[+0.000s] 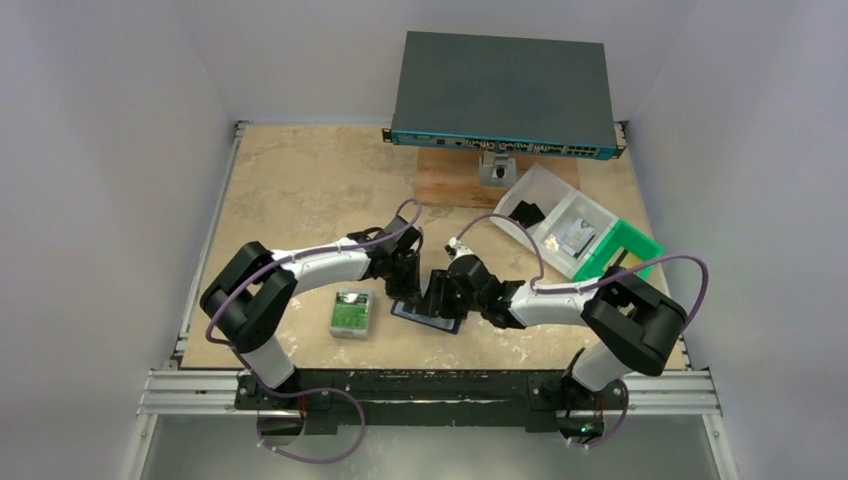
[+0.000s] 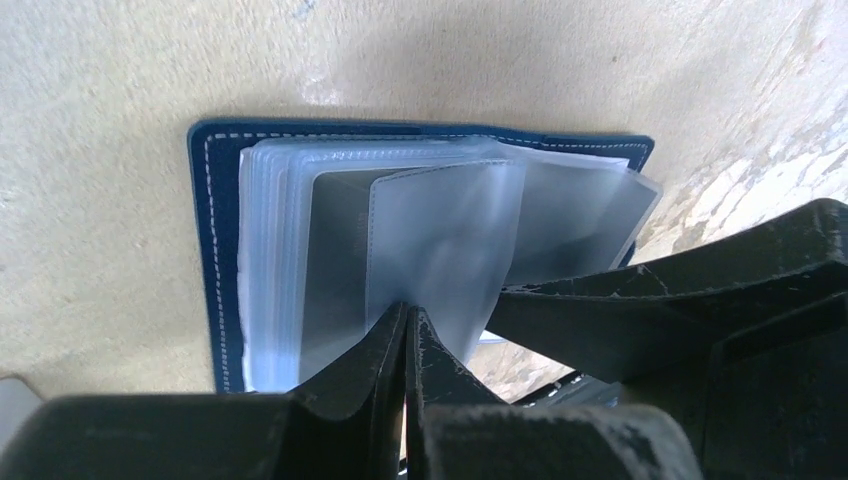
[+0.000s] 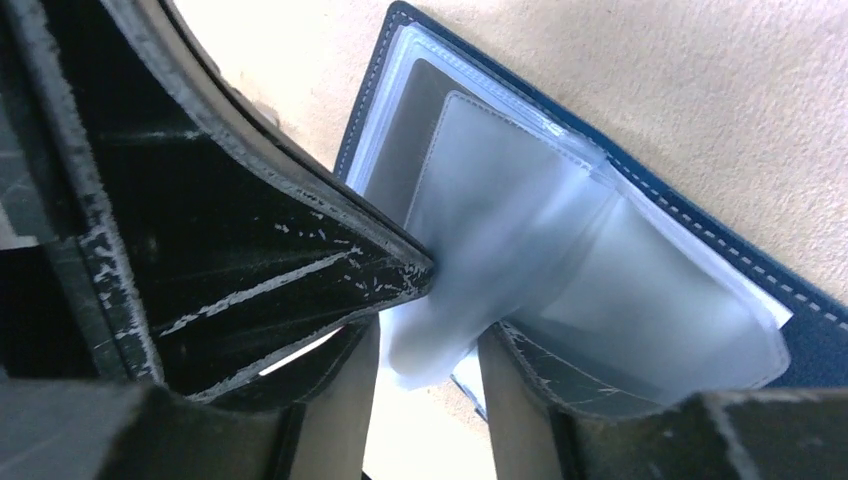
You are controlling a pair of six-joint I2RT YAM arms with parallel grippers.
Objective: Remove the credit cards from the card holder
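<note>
The open dark blue card holder lies on the table beneath both grippers, its clear sleeves fanned out. My left gripper is shut, its tips at the sleeves, with nothing clearly visible between them. My right gripper is part open over the sleeve edges, its fingertips either side of a clear sleeve; whether it holds it I cannot tell. The other gripper's dark body hides part of each wrist view. I cannot make out separate cards among the sleeves.
A clear box with green contents stands left of the holder. White and green bins sit at the back right, and a dark rack unit stands at the back. The table's left rear is clear.
</note>
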